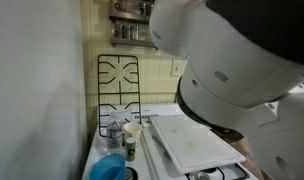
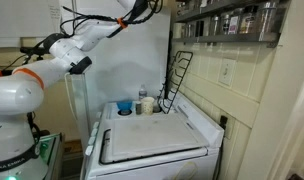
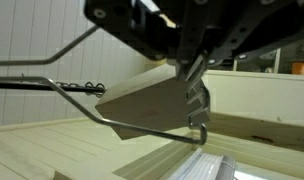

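Note:
In the wrist view my gripper is shut, its narrow fingers close together at the end of a bent metal wire piece [image 3: 137,128]. That wire piece has a curled end just below the fingers and runs off to the left edge. Exactly how it sits between the fingers is hard to make out. In exterior view 2 the arm reaches across the upper left, and its gripper is out of frame. The big white arm links fill the right of exterior view 1, hiding the gripper there.
A white stove cover [image 2: 150,135] lies mostly bare. Behind it stand a blue bowl [image 1: 107,168], a clear bottle [image 1: 114,135], a pale cup [image 1: 133,129] and a dark jar [image 1: 131,146]. A black grate [image 1: 119,85] leans on the wall below a spice shelf [image 2: 227,22].

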